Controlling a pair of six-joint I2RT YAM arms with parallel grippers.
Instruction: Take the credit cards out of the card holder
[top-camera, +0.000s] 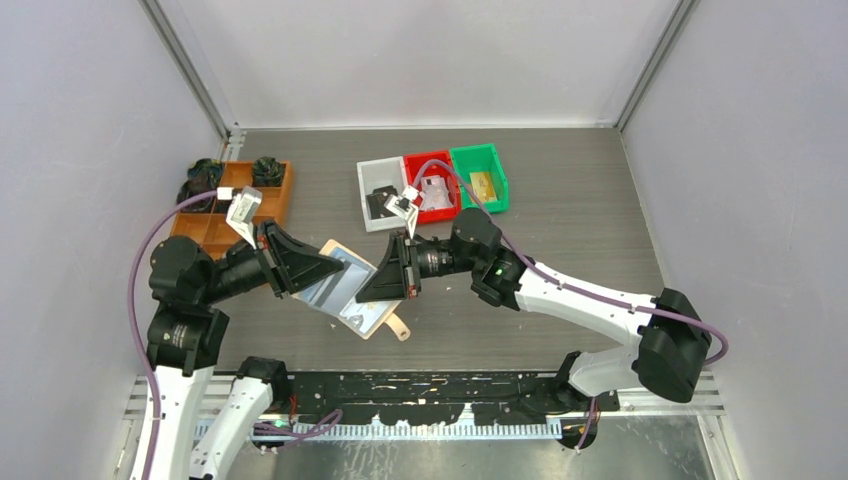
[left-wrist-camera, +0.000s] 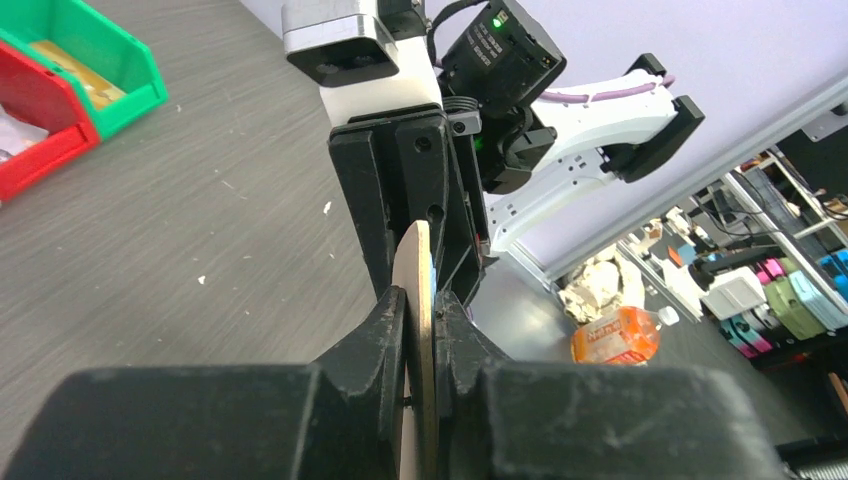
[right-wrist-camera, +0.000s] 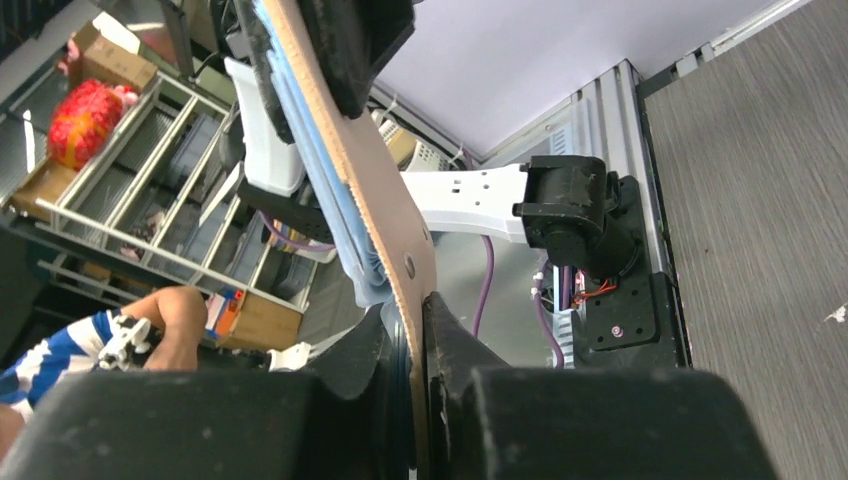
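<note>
Between my arms is the card holder, a tan board with pale blue sleeves, held above the floor at centre-left. My left gripper is shut on its upper part; in the left wrist view its fingers grip the board edge-on. My right gripper is shut on the holder's right part, with board and blue sleeves between its fingers in the right wrist view. Whether any credit card sits between the fingers I cannot tell.
At the back stand a white bin, a red bin and a green bin, each with items inside. An orange divided tray is at the left. The floor on the right is clear.
</note>
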